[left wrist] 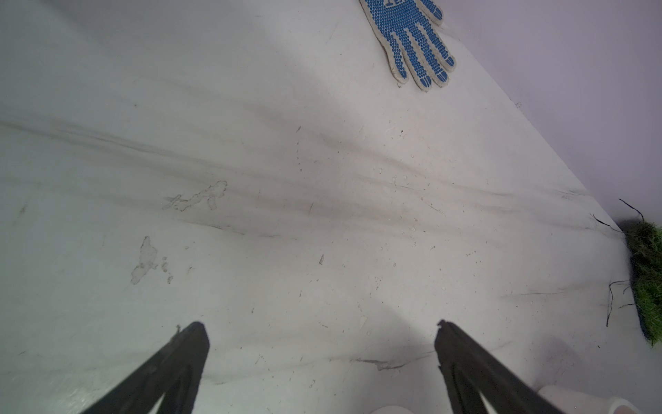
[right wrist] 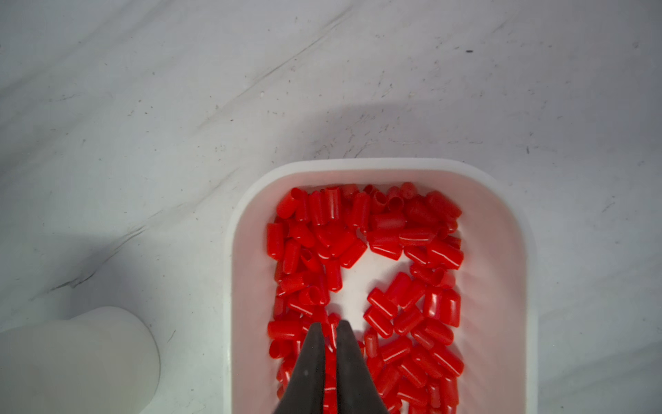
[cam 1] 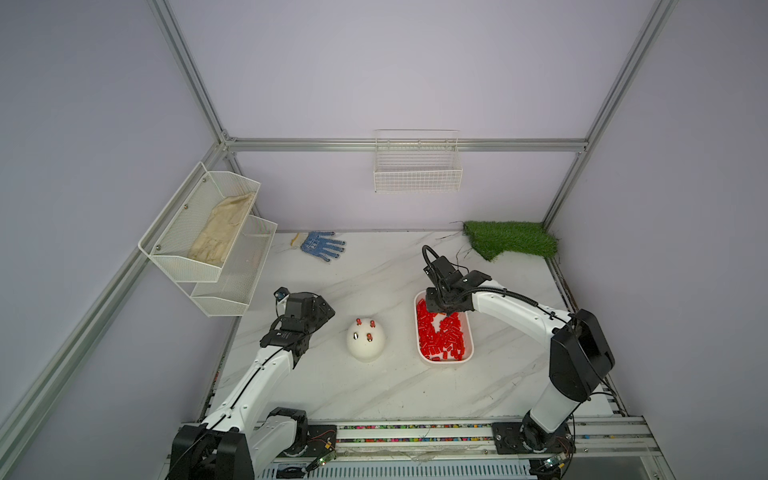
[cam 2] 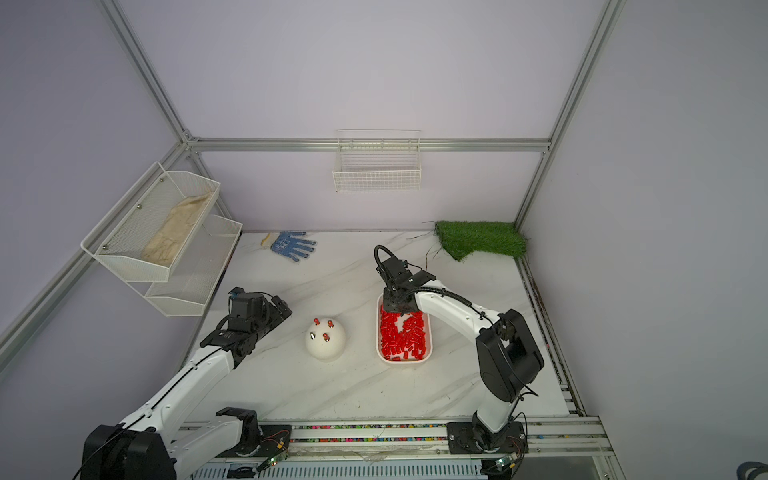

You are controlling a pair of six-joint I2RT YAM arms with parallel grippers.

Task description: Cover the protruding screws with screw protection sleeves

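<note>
A white ball (cam 1: 365, 350) stands mid-table with short screws on top. Red caps sit on three of them, and a fourth screw (cam 1: 356, 336) shows as bare metal. To its right, many red sleeves (right wrist: 413, 310) lie loose in a white tray (right wrist: 517, 276). Over the tray's far part hovers my right gripper, its fingertips close together; it is shut and nothing shows between them. Left of the ball, my left gripper is open above bare table, its fingers wide apart and empty.
A blue-dotted glove (cam 1: 321, 245) lies at the back left, and green turf (cam 1: 512, 238) at the back right. White wire shelves (cam 1: 224, 248) hang on the left wall. The table between glove and turf is clear.
</note>
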